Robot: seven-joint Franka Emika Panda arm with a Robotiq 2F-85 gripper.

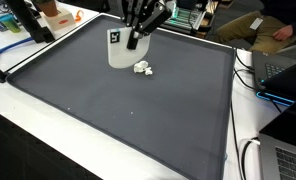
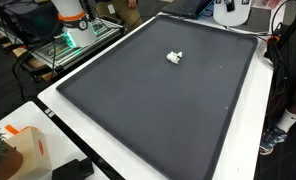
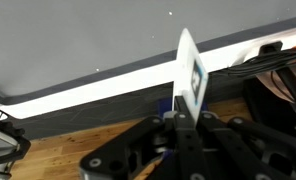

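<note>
In the first exterior view my gripper (image 1: 133, 38) is shut on a white, flat-sided object (image 1: 120, 55) with a dark square mark, near the far side of the dark mat. In the wrist view this white object (image 3: 187, 68) appears narrow, rising from between the fingers. A small white crumpled piece (image 1: 143, 68) lies on the mat just right of the held object in that view. The second exterior view shows the same crumpled piece (image 2: 175, 57) on the mat, apart from everything else. What the held object is cannot be told.
The dark mat (image 2: 138, 95) is otherwise mostly bare, within a white table border (image 1: 108, 138). Cables (image 3: 253, 66) run beside the edge in the wrist view. Laptops (image 1: 283, 75) stand at the right, and a plant (image 2: 0, 155) sits at the near left of the second exterior view.
</note>
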